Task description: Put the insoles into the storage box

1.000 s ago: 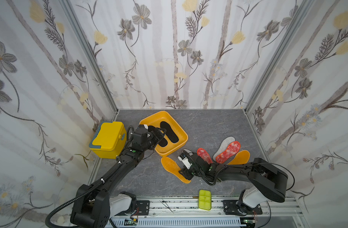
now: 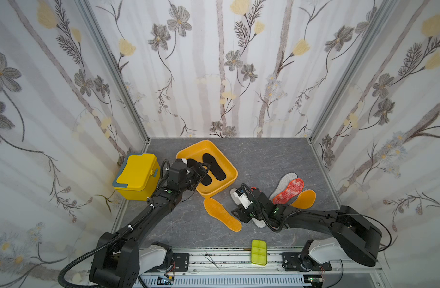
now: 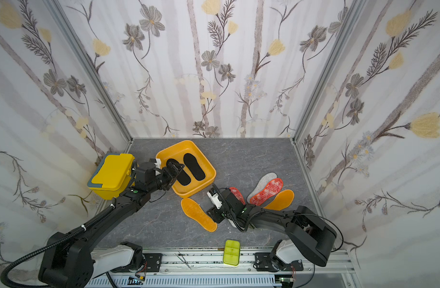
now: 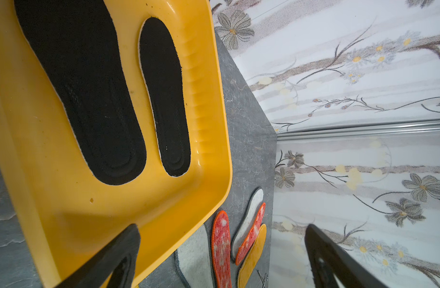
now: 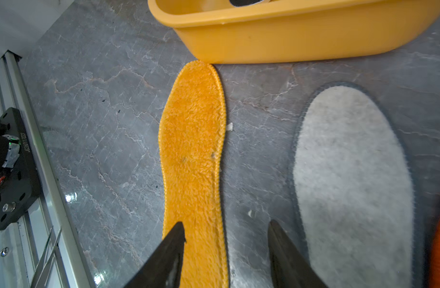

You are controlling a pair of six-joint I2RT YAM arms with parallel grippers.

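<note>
Two black insoles (image 4: 164,96) lie side by side in the yellow tray-like box (image 4: 232,177). Over that box my left gripper (image 2: 205,169) hangs open and empty. An orange insole (image 5: 193,144) lies on the floor, its tip at the foot of the box. Beside it is a grey insole (image 5: 352,182), partly hidden by my right arm from above. My right gripper is open above these two, nothing between its fingers. Farther right lie a second grey insole (image 3: 261,184), a red-and-white one (image 3: 268,191) and another orange one (image 3: 281,199). Another red insole (image 4: 221,244) lies near the nearer grey one.
A yellow lidded box (image 2: 137,173) with blue-grey trim stands at the left. A small green compartment tray (image 2: 259,252) sits at the front rail. Behind the right-hand insoles, the back of the grey floor is bare.
My right gripper moved slightly right, toward the grey insole. The left arm and the insoles look unmoved.
</note>
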